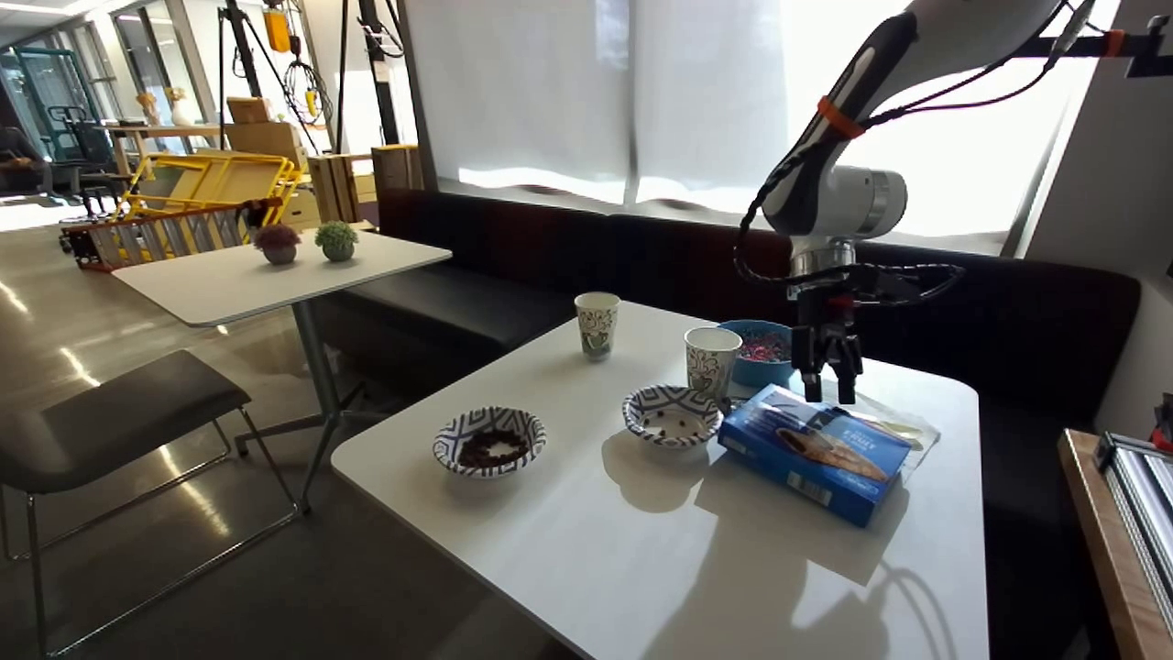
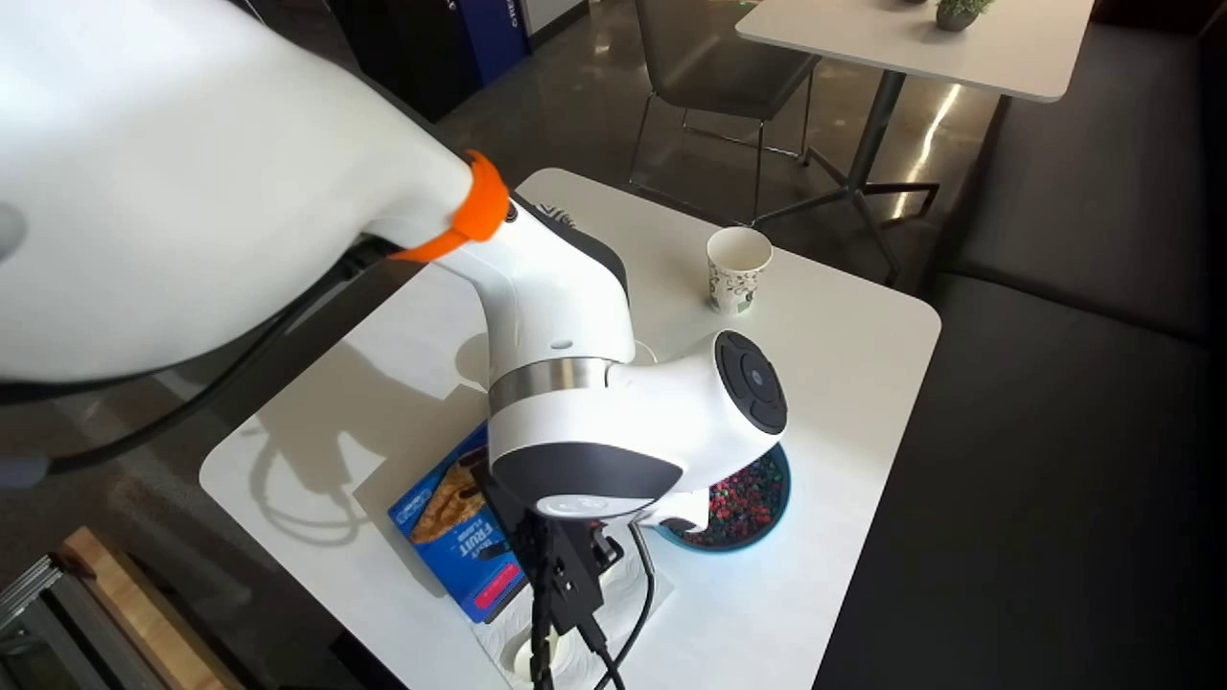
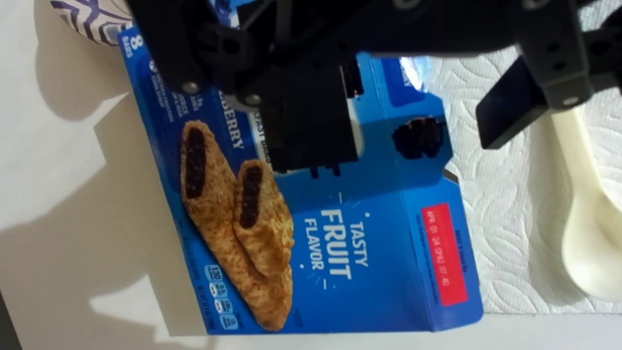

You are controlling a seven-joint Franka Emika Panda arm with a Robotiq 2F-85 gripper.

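Above the blue fruit-bar box (image 1: 814,445), near its back edge, hangs my gripper (image 1: 830,394), its fingers open. In the wrist view the two black fingers (image 3: 513,105) stand well apart with nothing held between them. The box (image 3: 373,251) lies flat below, its pastry picture and red label facing up. A dark lumpy patch (image 3: 418,137) shows on it between the fingers; whether it is printed or loose I cannot tell. Beside the box a pale spoon (image 3: 589,245) rests on a white paper towel (image 3: 507,256). From the second exterior view, my arm hides most of the fingers.
A patterned bowl (image 1: 673,438) with a few dark bits is close to the box; another bowl (image 1: 490,467) holds dark pieces. Two paper cups stand behind, one (image 1: 712,363) by a blue bowl (image 2: 785,489) of colourful bits. The table's front (image 1: 616,561) is clear.
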